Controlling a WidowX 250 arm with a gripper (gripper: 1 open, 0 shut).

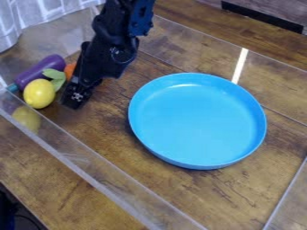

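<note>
My black gripper [84, 88] reaches down from the top at the left, over an orange carrot [71, 70] that is mostly hidden behind it. A yellow lemon [41, 92] and a purple eggplant [39, 74] lie just left of the gripper. The gripper is open; what lies between its fingers is hard to make out in the dark shape. A blue plate [196, 121] sits to the right.
Clear plastic walls [79, 171] border the wooden work surface [114, 148] along the left and lower left. The surface at the back right is clear, apart from a bright strip of light.
</note>
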